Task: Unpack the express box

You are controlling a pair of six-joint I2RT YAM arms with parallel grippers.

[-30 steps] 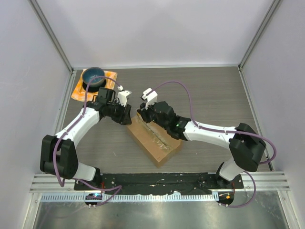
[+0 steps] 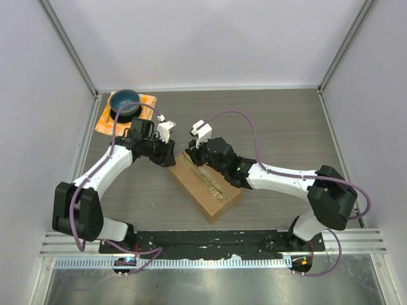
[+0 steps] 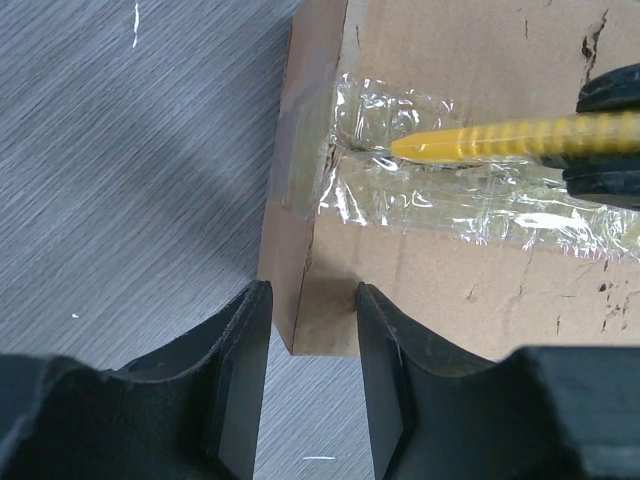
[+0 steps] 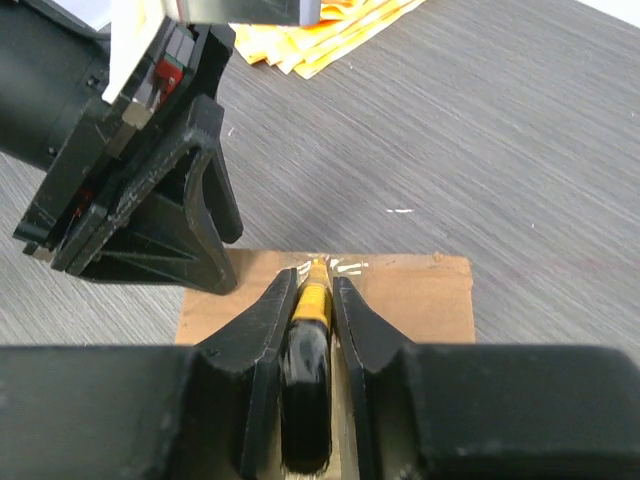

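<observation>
The cardboard box [image 2: 206,190] lies slanted on the table, with a strip of clear tape [image 3: 400,205] along its top seam. My right gripper is shut on a yellow-and-black pointed tool [image 3: 500,140]. In the left wrist view its yellow tip rests at the taped seam, close to the box's end edge. My left gripper is at one corner of that end, its fingers [image 3: 235,370] apart with the corner showing between them. Whether both fingers touch the cardboard I cannot tell.
A dark blue bowl [image 2: 124,100] with something black under it stands on an orange cloth [image 2: 148,100] at the back left. The grey table [image 2: 286,127] is bare at the back right. Both arms work close together over the box's far end.
My right gripper has shifted slightly to the right and toward the front, along the box's seam. The left arm and the box look unmoved.
</observation>
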